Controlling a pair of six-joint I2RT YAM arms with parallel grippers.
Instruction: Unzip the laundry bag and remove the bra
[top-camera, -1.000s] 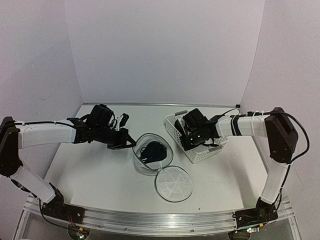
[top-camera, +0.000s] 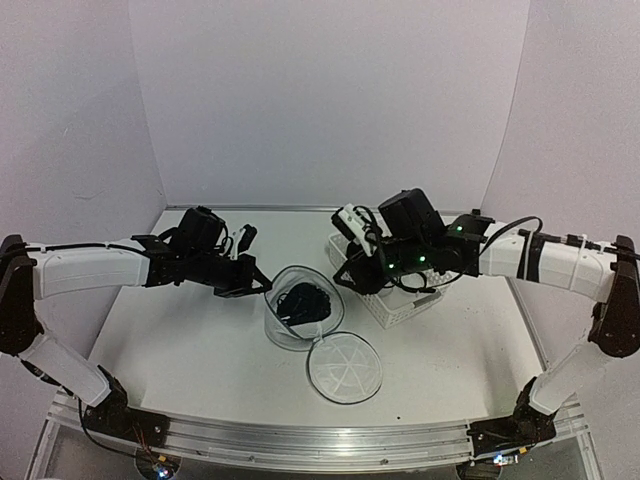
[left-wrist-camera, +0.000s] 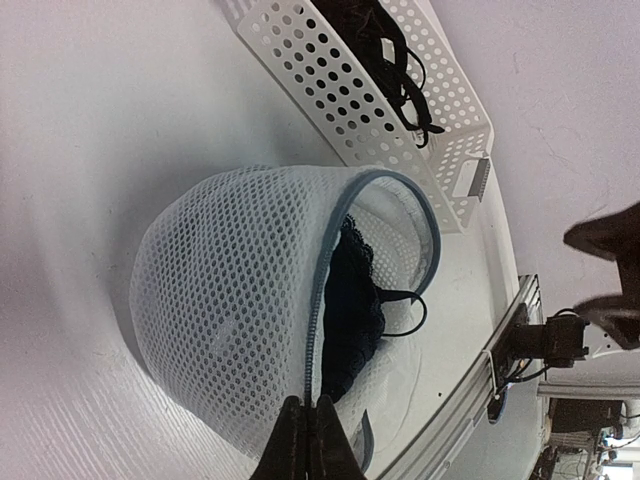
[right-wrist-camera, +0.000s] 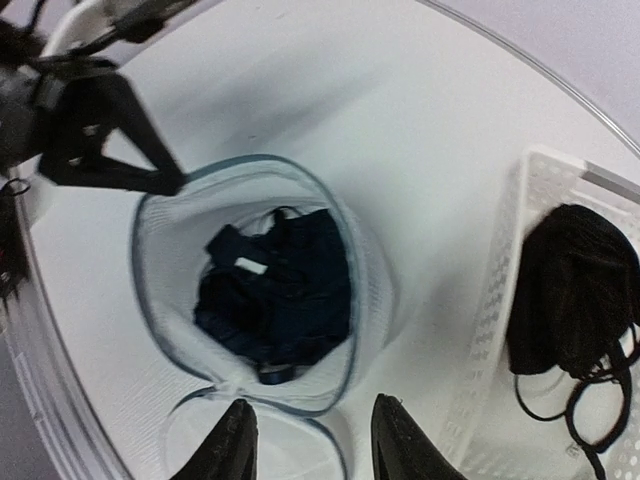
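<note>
The white mesh laundry bag (top-camera: 278, 325) stands open in the middle of the table, its round lid (top-camera: 345, 368) folded out toward the front. Dark bra fabric lies inside it, with one thin strap loop showing in the left wrist view. My left gripper is shut at the bag's zippered rim (left-wrist-camera: 318, 290); only the thin edge meets its fingertips. Up and to the right of the bag's opening hangs my right gripper, its fingers apart and nothing between them.
A white perforated basket (top-camera: 405, 312) stands right of the bag, partly under my right arm. Black garments (right-wrist-camera: 570, 290) with straps lie in it. The table is clear on the left and at the front right.
My right gripper has moved left and lifted from over the basket toward the bag. The bag shifted very slightly left; the left arm has hardly moved.
</note>
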